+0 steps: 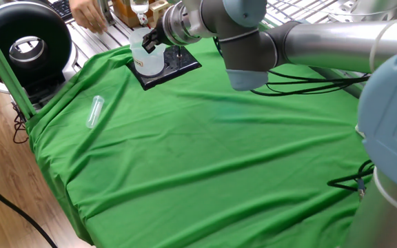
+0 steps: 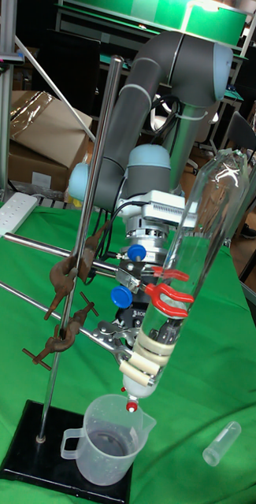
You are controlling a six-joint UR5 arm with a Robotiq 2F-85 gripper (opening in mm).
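Note:
My gripper [image 1: 149,45] is at the top of exterior view 1, its dark fingers beside the upper part of the translucent beaker [image 1: 149,65]. Whether they touch anything is unclear, and so is the state of the fingers. In exterior view 3 the gripper is mostly hidden behind the clear glass vessel [image 2: 205,223]. Red and metal clamps hold this vessel tilted on the stand rod [image 2: 88,201]. Its white lower end with a red-tipped outlet [image 2: 131,405] hangs over the handled beaker [image 2: 107,441], which stands upright on the black stand base [image 2: 17,453].
A clear plastic tube [image 1: 95,111] lies on the green cloth [image 1: 205,158], whose middle is free. Rusty clamp bosses [image 2: 63,336] and rods crowd the gripper. A person's hand [image 1: 88,14] is at the back left. A power strip [image 2: 12,214] rests behind the stand.

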